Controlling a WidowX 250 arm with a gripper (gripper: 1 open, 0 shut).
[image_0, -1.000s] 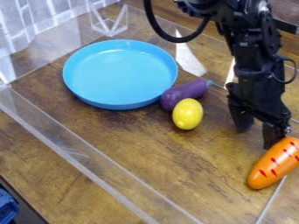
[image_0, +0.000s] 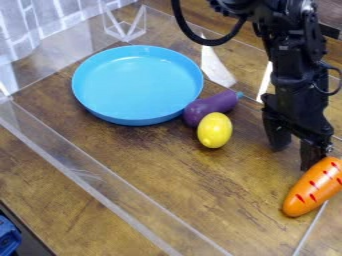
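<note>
My black gripper (image_0: 294, 135) hangs low over the table at the right, its fingertips just behind an orange toy carrot (image_0: 313, 188) with red marks. Whether the fingers touch the carrot or stand open is unclear in the dark shape. Left of the gripper lie a yellow lemon-like toy (image_0: 214, 130) and a purple eggplant (image_0: 211, 108). A blue plate (image_0: 134, 80) rests at the upper left.
A white object (image_0: 217, 65) stands behind the eggplant. A clear wall borders the table at the left, and a blue object (image_0: 7, 240) shows at the lower-left corner. The lower middle of the wooden table is clear.
</note>
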